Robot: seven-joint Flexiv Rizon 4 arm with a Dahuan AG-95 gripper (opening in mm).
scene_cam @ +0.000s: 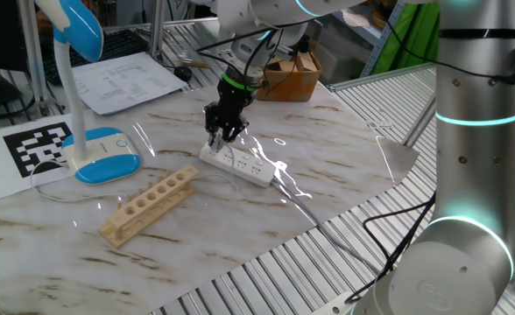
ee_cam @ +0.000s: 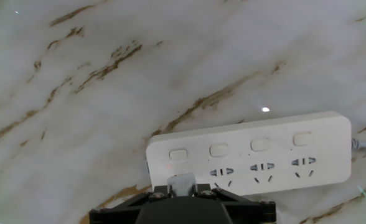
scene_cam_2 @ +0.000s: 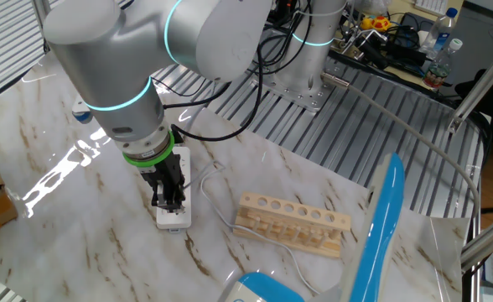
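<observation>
A white power strip (ee_cam: 245,152) with several switches and sockets lies flat on the marble-patterned table. My gripper is over the first socket, at the end away from the strip's cord. Its black fingers (ee_cam: 160,190) close in on both sides of a pale plug (ee_cam: 182,182). The plug covers that socket; how deep it sits cannot be made out. From exterior view 1, the gripper (scene_cam: 217,140) points down at the strip (scene_cam: 236,164), and a thin white cable (scene_cam: 235,161) hangs by it. Exterior view 2 shows the gripper (scene_cam_2: 171,205) covering part of the strip (scene_cam_2: 174,220).
A wooden test-tube rack (scene_cam: 152,206) stands near the strip, and a blue-and-white lamp (scene_cam: 109,157) is beyond it. Thin white cable (scene_cam_2: 227,220) loops across the table toward the lamp. A cardboard box (scene_cam: 290,79) sits at the back. Bare tabletop surrounds much of the strip.
</observation>
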